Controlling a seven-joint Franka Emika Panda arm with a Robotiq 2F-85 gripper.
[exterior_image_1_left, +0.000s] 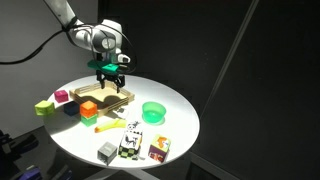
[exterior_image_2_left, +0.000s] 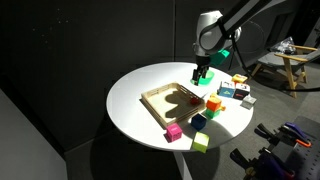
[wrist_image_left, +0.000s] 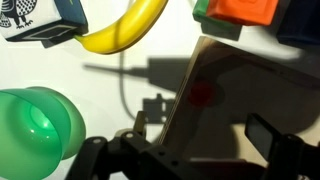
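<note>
My gripper stands open above the shallow wooden tray, and no object shows between its fingers. Inside the tray lies a small round red item, darkened by shadow. In exterior view 1 the gripper hangs over the right part of the tray. A yellow banana rests on the table in front of the tray. To the right of the tray is an empty-looking green bowl.
An orange block sits on a green one. Around them are a dark blue block, a yellow-green block and a pink block. Printed blocks and a grey block stand near the front edge.
</note>
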